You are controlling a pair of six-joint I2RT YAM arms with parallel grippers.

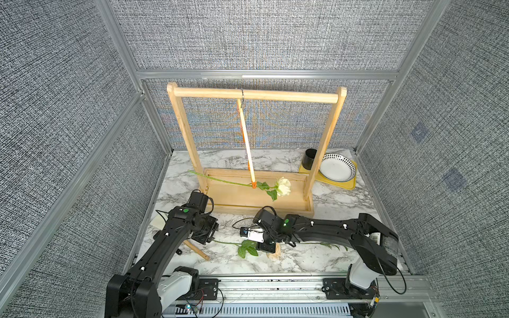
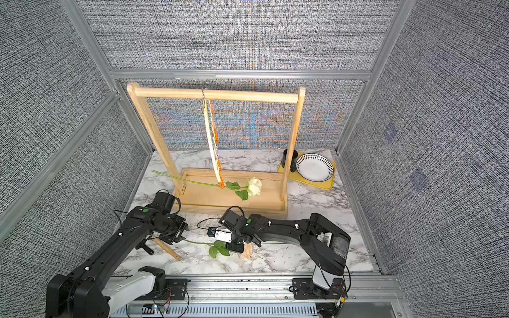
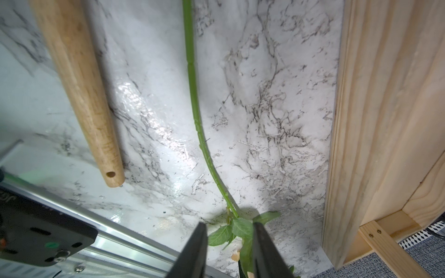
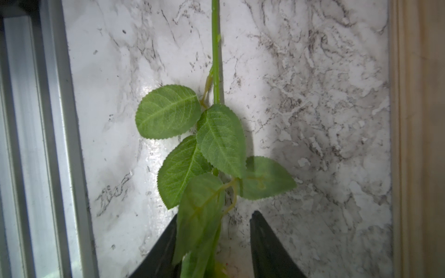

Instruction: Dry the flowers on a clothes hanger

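A peach-coloured flower (image 1: 274, 252) with green leaves (image 4: 173, 115) lies on the marble table. My right gripper is over its leafy part, fingers apart; a blurred leaf overlaps the left finger. My left gripper stands part open near the bare stem's (image 3: 193, 97) other end, with leaves showing farther off between its fingertips. A white rose (image 1: 283, 185) hangs sideways from an orange clip (image 1: 254, 185) on the hanger (image 1: 246, 140). The hanger hooks over the wooden rack's (image 1: 286, 96) top bar.
A wooden handle (image 1: 196, 249) lies close to the left gripper. The rack's tray base (image 1: 228, 208) stands just behind both grippers. More green leaves (image 1: 328, 244) show under the right arm. A patterned bowl (image 1: 337, 167) and black cup (image 1: 309, 158) stand back right.
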